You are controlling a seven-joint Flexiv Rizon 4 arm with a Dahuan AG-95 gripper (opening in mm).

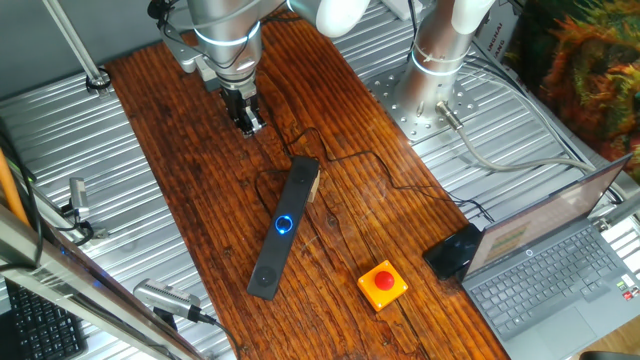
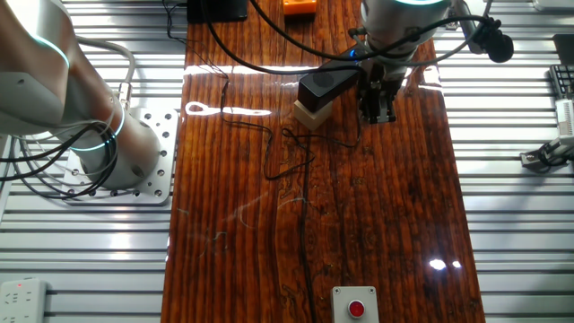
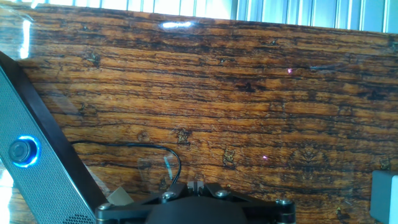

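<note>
A long black speaker bar (image 1: 272, 245) with a blue-lit round knob (image 1: 284, 224) lies aslant on the wooden table. Its end rests by a small wooden block (image 2: 312, 114), and the bar also shows at the left of the wrist view (image 3: 46, 155). My gripper (image 1: 250, 124) hangs above the table, beyond the bar's far end and apart from it. In the wrist view the fingertips of my gripper meet at the bottom centre; it is shut, with nothing visible between them.
A yellow box with a red button (image 1: 382, 286) sits near a black phone-like object (image 1: 452, 251) and an open laptop (image 1: 545, 290). A grey box with a red button (image 2: 355, 306) stands at the opposite end. A thin black cable (image 1: 375, 160) crosses the table; much of the wood between is bare.
</note>
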